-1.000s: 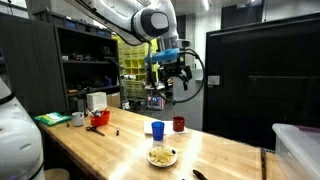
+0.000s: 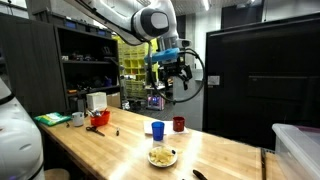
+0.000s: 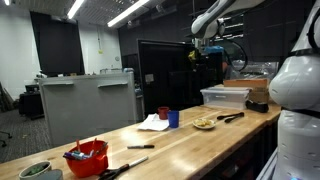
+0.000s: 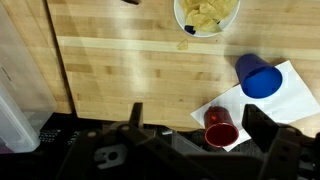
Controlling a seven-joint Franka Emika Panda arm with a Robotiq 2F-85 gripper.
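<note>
My gripper is open, high above the table, its fingers spread wide at the bottom of the wrist view with nothing held between them. Below it stands a red cup [image 4: 220,132] close to the table's far edge, partly beside a sheet of white paper [image 4: 285,98]. A blue cup [image 4: 260,78] is at the paper's edge, a short way from the red one. Yellow chips fill a white bowl [image 2: 162,154] nearer the front of the table. From the side, the gripper [image 2: 185,76] hangs well clear of everything.
A red basket [image 3: 86,160] with tools, a white mug and small dark tools lie at the table's other end. A clear plastic bin [image 2: 298,145] stands at the right. Bare wooden tabletop [image 4: 130,75] stretches left of the cups in the wrist view.
</note>
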